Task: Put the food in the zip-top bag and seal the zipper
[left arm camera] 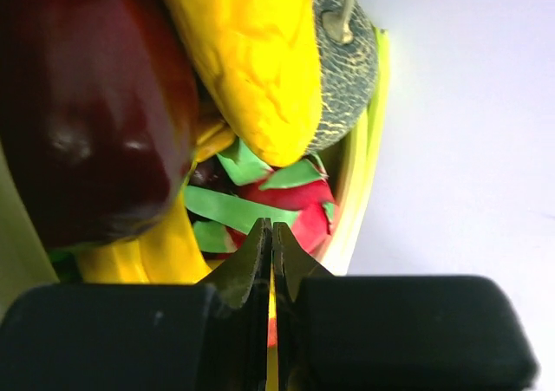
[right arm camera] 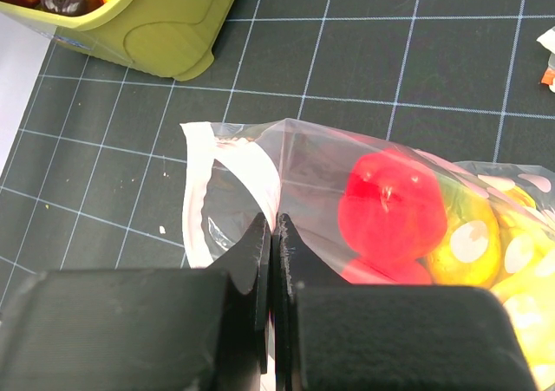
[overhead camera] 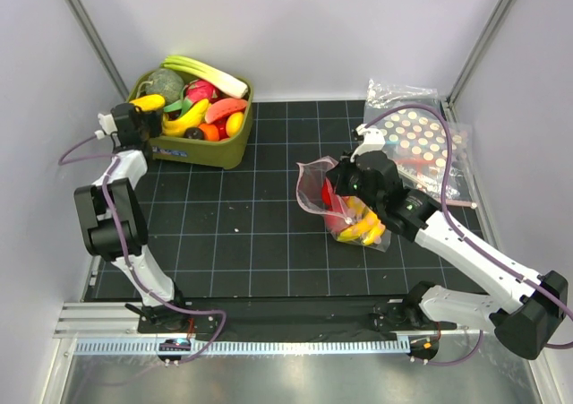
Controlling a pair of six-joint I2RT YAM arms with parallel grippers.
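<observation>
A clear zip top bag (overhead camera: 311, 187) lies on the dark grid mat, its mouth gaping toward the left. Inside it are red food (right arm camera: 392, 205) and yellow food (right arm camera: 464, 248). My right gripper is shut on the bag's pale rim (right arm camera: 257, 172). At the left side of the green bin (overhead camera: 215, 153), my left gripper is shut among the food; nothing shows between its fingertips. Close to it in the left wrist view are a dark red fruit (left arm camera: 91, 114), a yellow food piece (left arm camera: 251, 57) and a red piece with green leaves (left arm camera: 310, 224).
Celery (overhead camera: 204, 74), a melon (overhead camera: 166, 85) and bananas (overhead camera: 186, 119) fill the bin with other food. More clear bags, one with pale dots (overhead camera: 419, 140), lie at the back right. Mat (overhead camera: 242, 229) is bare between bin and bag.
</observation>
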